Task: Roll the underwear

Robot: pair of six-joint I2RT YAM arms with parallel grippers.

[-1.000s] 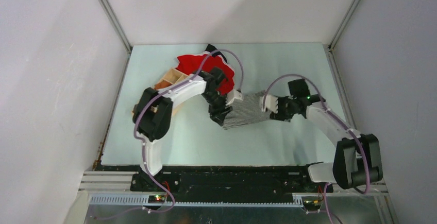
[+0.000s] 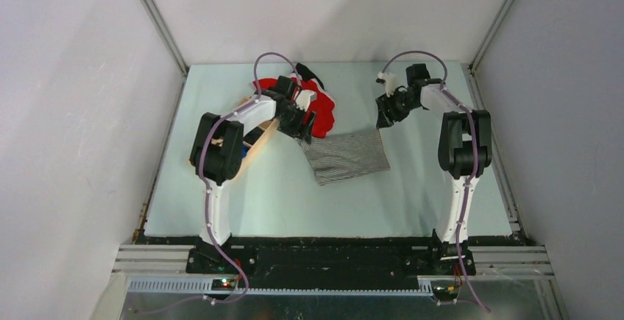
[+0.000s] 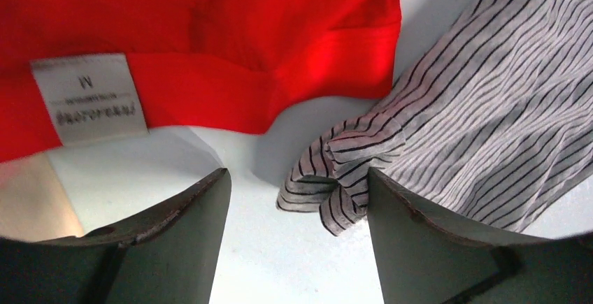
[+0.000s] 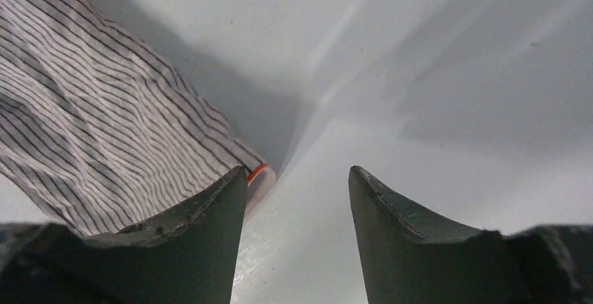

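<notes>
Flat in the middle of the table lies the grey striped underwear (image 2: 346, 157), roughly a folded rectangle with its long sides running left to right. My left gripper (image 2: 307, 130) stands open at its far left corner. In the left wrist view the crumpled corner of the underwear (image 3: 349, 171) shows between the fingers, against the right finger (image 3: 412, 248). At the far right corner my right gripper (image 2: 384, 118) is open too. The right wrist view has the underwear's corner (image 4: 217, 143) by the left finger (image 4: 203, 241), with a bit of orange edge showing.
Red cloth (image 3: 245, 66) with a white label lies right behind the left gripper, close to the underwear. A wooden compartment box (image 2: 257, 147) stands on the left, partly under the left arm. The table's front and right are clear.
Both grippers have moved from the underwear's near side to its far corners, away from the table's front.
</notes>
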